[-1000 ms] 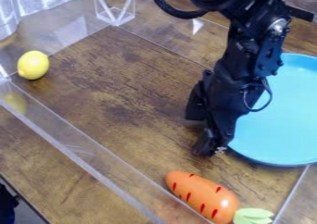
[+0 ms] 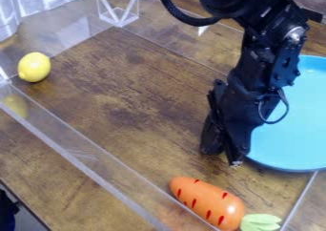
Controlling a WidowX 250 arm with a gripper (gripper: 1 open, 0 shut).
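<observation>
My black gripper (image 2: 224, 147) hangs low over the wooden board at the left rim of a blue plate (image 2: 291, 132); its fingertips are dark and partly hidden, so their spread is unclear. An orange toy carrot (image 2: 207, 200) with green leaves lies below it, near the bottom edge. A yellow lemon (image 2: 34, 67) sits at the far left.
Clear acrylic walls (image 2: 90, 158) border the wooden board (image 2: 121, 92), whose middle is bare. A clear object (image 2: 117, 11) stands at the back.
The arm has shifted slightly to the right and the gripper's tips a little lower. The carrot and lemon have not moved.
</observation>
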